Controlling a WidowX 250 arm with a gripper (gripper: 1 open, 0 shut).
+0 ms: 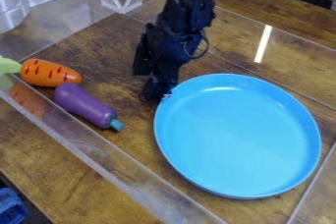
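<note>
My black gripper [155,79] hangs low over the wooden table in the upper middle, just behind and left of the blue tray [237,135]. Its fingertips are dark and partly hidden, so I cannot tell whether it is open or shut or holds anything. An orange toy carrot [50,73] with a green top lies at the left, and a purple toy eggplant [82,103] lies diagonally between the carrot and the tray, apart from the gripper.
A clear barrier [79,149] runs along the left front. A small blue object [11,208] is at the lower left corner. The table [276,31] is clear at the back right.
</note>
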